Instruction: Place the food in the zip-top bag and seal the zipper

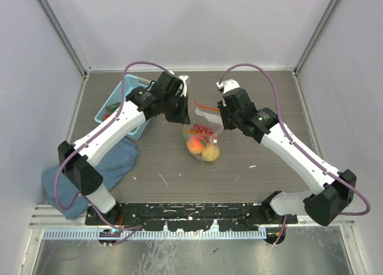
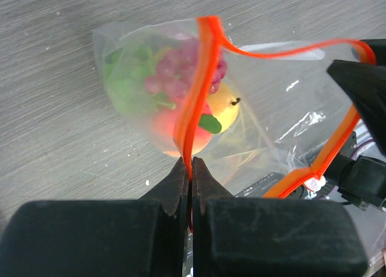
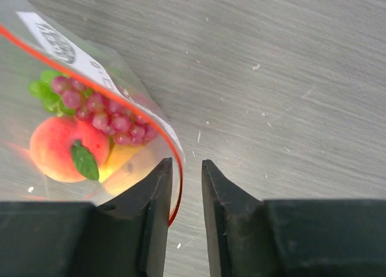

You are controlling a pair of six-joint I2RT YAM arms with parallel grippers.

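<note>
The clear zip top bag [image 1: 191, 144] hangs over the table with its orange-rimmed mouth spread wide. Inside it are a peach [image 3: 57, 147], red grapes [image 3: 120, 123], a yellow pear [image 2: 223, 107] and something green [image 2: 129, 78]. My left gripper is shut on one side of the orange rim [image 2: 202, 90], which runs down between its fingers. At the other side, my right gripper has its fingers apart; the rim [image 3: 179, 189] lies by the inner side of its left finger [image 3: 158, 204], with a gap to the other finger.
A light blue basket [image 1: 109, 105] with red and green items stands at the back left, partly behind the left arm. A blue cloth [image 1: 114, 167] lies in front of it. The table is bare to the right and in front of the bag.
</note>
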